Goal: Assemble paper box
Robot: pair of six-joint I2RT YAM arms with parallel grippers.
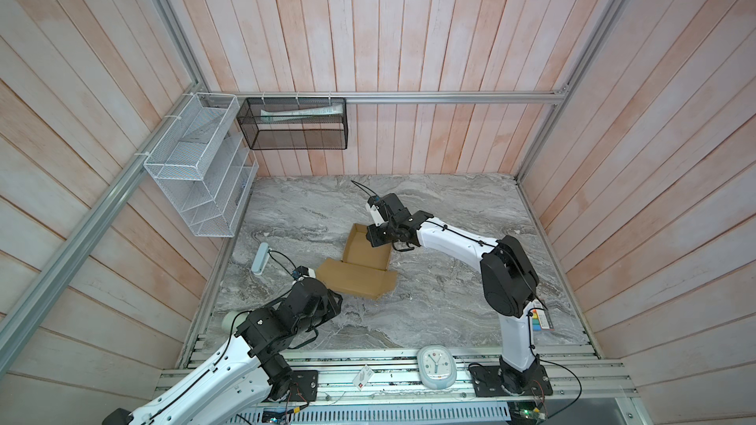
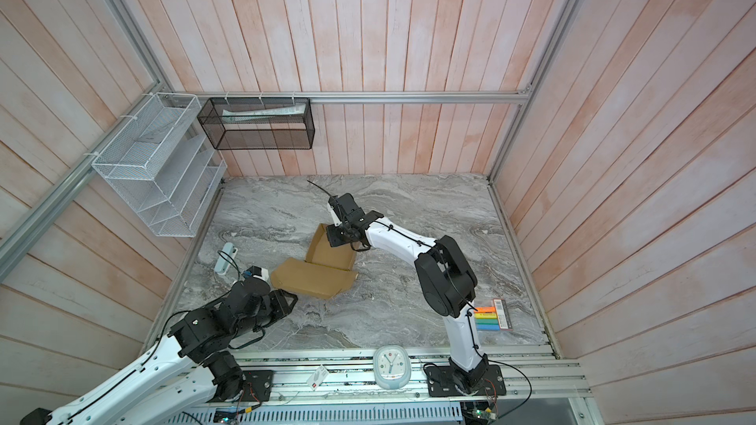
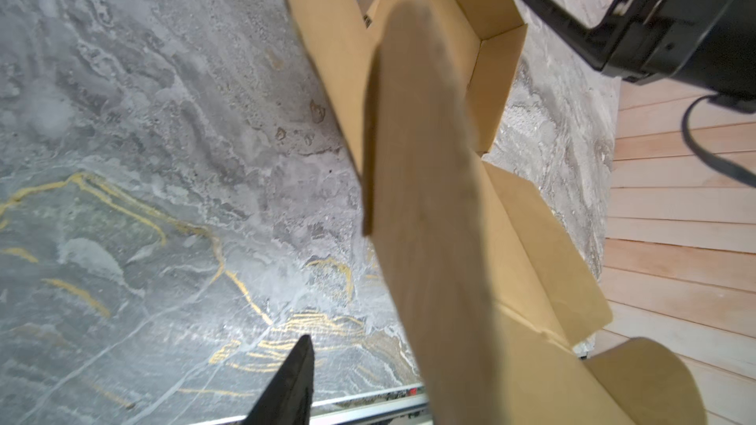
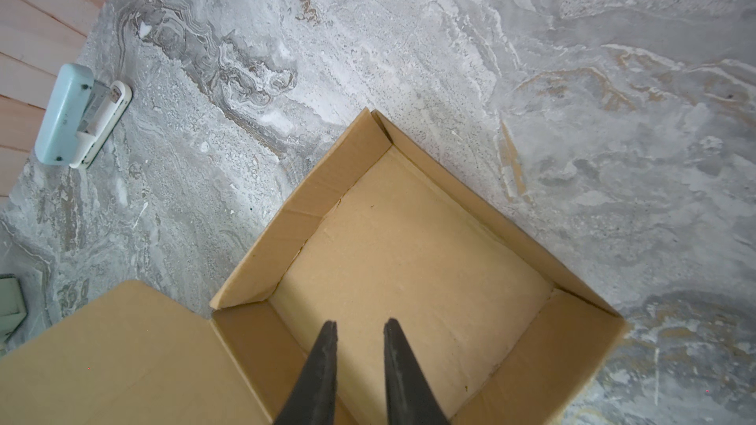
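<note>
The brown paper box is partly formed. Its tray (image 4: pixel 425 252) stands with walls up around a flat floor, and its lid (image 1: pixel 346 278) is folded back toward the front with flaps spread. In the right wrist view my right gripper is over the tray's near wall and floor, its two fingers apart and nothing between them. My left gripper (image 1: pixel 336 303) is at the lid's front left edge. Close in the left wrist view, a blurred cardboard flap (image 3: pixel 433 212) rises beside one black finger (image 3: pixel 287 385); the other finger is hidden. This gripper is open.
A light blue stapler-like tool (image 4: pixel 64 114) lies on the left of the marble table. White wire shelves (image 1: pixel 201 165) and a black mesh basket (image 1: pixel 293 123) hang at the back left. Coloured blocks (image 2: pixel 486 318) lie far right. The table's right half is mostly clear.
</note>
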